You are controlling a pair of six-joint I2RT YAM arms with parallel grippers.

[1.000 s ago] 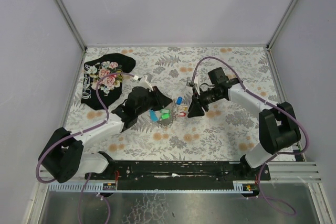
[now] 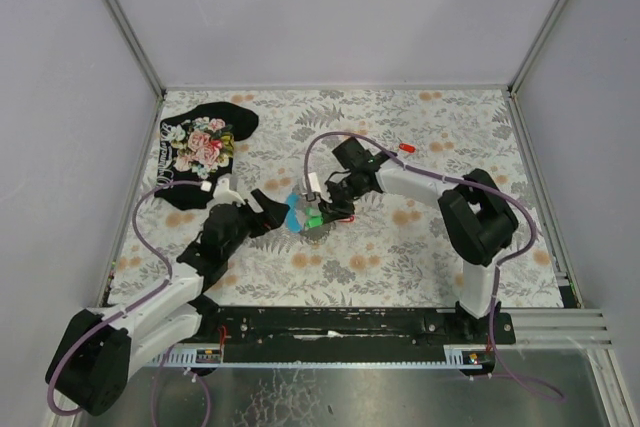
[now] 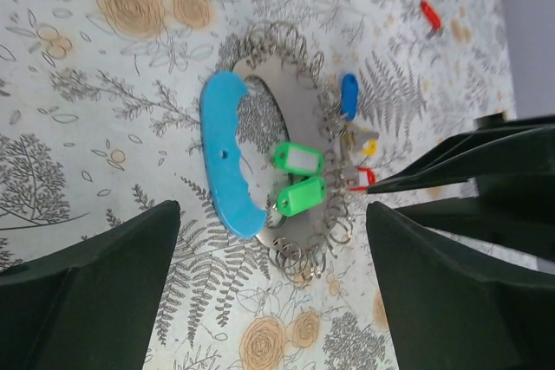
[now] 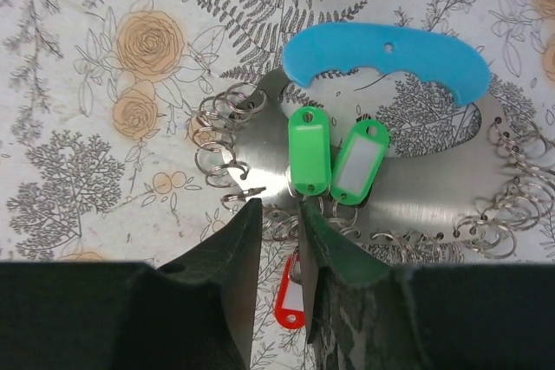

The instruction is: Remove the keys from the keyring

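Note:
The metal keyring plate [image 4: 416, 188] with many rings and a blue handle [image 3: 224, 152] lies on the patterned cloth, two green tags [image 4: 309, 152] on it and a red tag [image 4: 289, 301] at its lower edge. My left gripper stands open left of it, nothing between its fingers. My right gripper is over the plate's ringed edge near the red tag, its fingertips a little apart; whether it touches a ring cannot be told.
A blue tag [image 3: 349, 95] and a yellow one [image 3: 369, 146] lie nearby, with another red piece [image 3: 430, 15] farther off. A black flowered cloth [image 2: 200, 147] lies at back left.
My left gripper has drawn back leftward, away from the plate. My right gripper has moved left over the keyring.

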